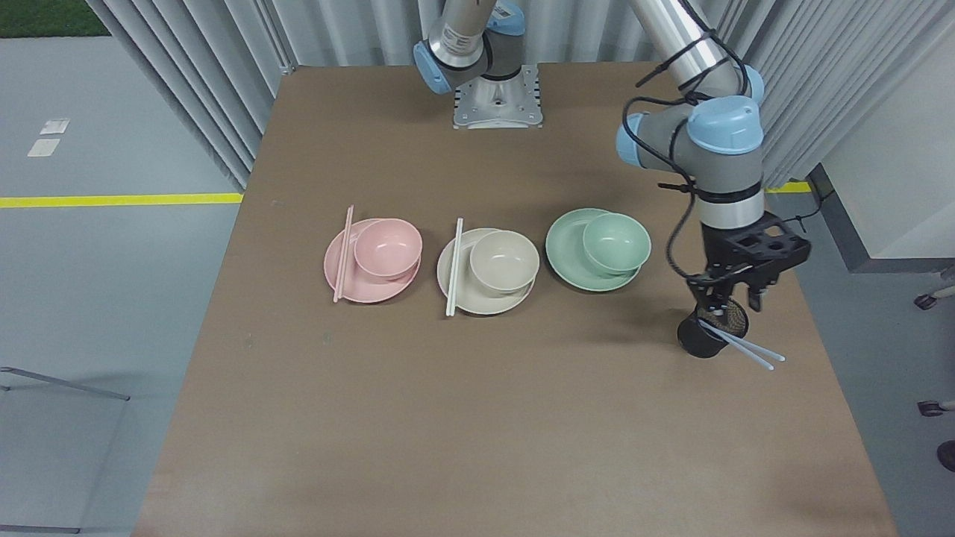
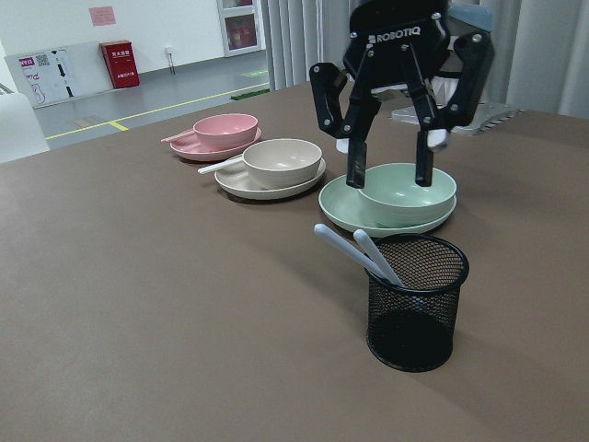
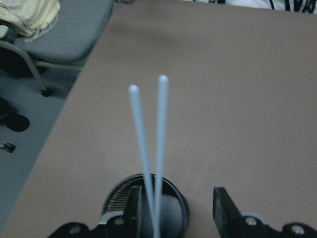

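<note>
The black mesh holder [image 2: 412, 322] stands on the right of the table, two pale blue chopsticks [image 3: 161, 124] leaning in it. My gripper [image 2: 390, 180] stands open above it, nothing between its fingers; in the wrist view the chopsticks rise beyond the fingers. Left of it, a green plate [image 1: 568, 259] carries a green bowl [image 1: 615, 237]; a cream plate [image 1: 483, 304] carries a cream bowl [image 1: 503, 258] and white chopsticks [image 1: 454, 268]; a pink plate [image 1: 367, 291] carries a pink bowl [image 1: 387, 243] and pink chopsticks [image 1: 344, 255].
The table [image 1: 501, 421] is clear across its front half. Its right edge is close to the holder. The base [image 1: 497, 112] of an arm stands at the back. A chair [image 3: 74, 25] shows beside the table in the wrist view.
</note>
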